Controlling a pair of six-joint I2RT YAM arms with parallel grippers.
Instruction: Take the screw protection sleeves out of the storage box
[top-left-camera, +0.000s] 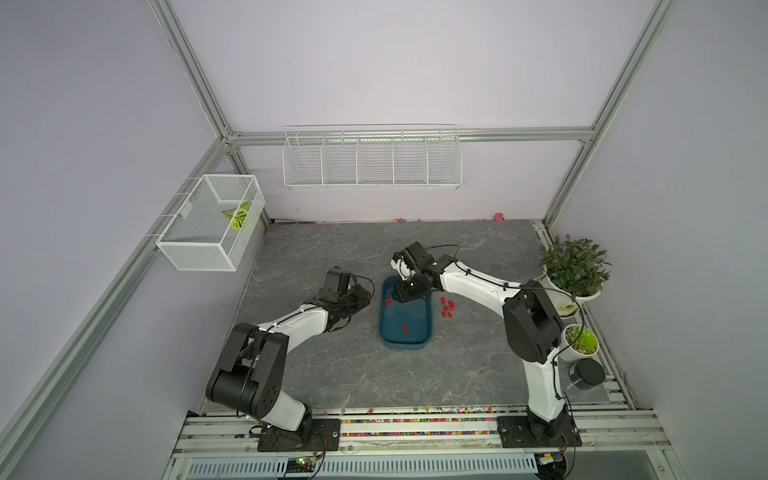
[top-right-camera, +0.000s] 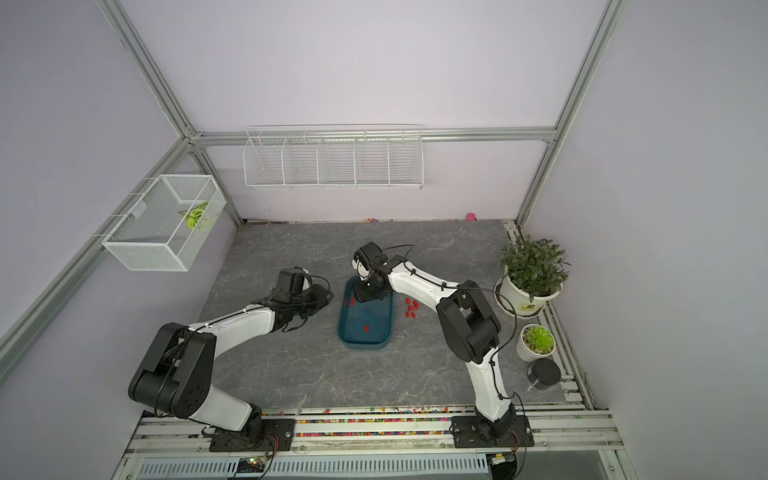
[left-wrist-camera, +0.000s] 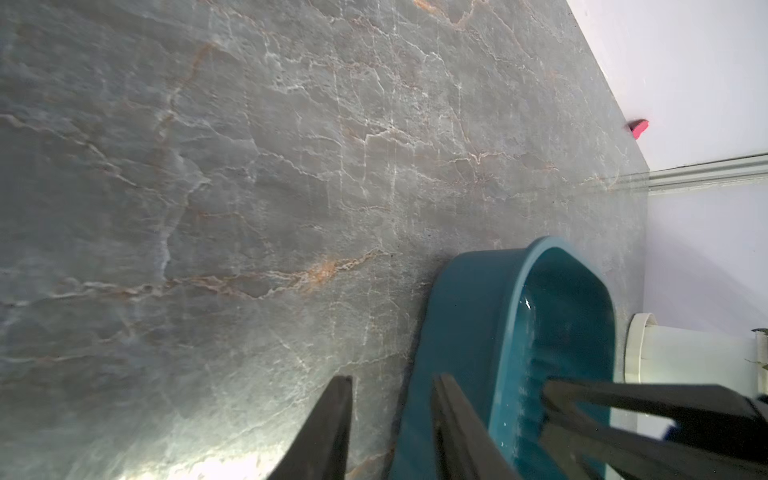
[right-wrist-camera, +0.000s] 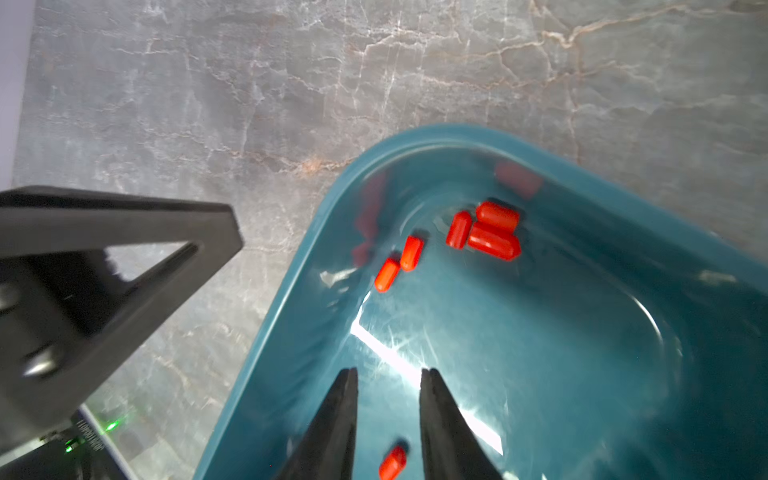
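Inside the teal storage box (right-wrist-camera: 472, 132) lie several small red screw sleeves, most of them near the far end; a touching pair (right-wrist-camera: 493, 228) and a thinner sleeve (right-wrist-camera: 387, 275) show well in the right wrist view. One more sleeve (top-left-camera: 405, 328) rests nearer the front of the box. My right gripper stands open over the box, nothing between its fingers. Left of the box, outside its wall (left-wrist-camera: 456, 320), hangs my left gripper, its fingers apart and empty. Several red sleeves (top-left-camera: 447, 312) lie on the table right of the box.
Both grippers are close together near the box's far half. Potted plants (top-left-camera: 576, 268) and a dark cup (top-left-camera: 588, 373) line the right edge. A wire basket (top-left-camera: 212, 224) hangs at left. The table in front of the box is clear.
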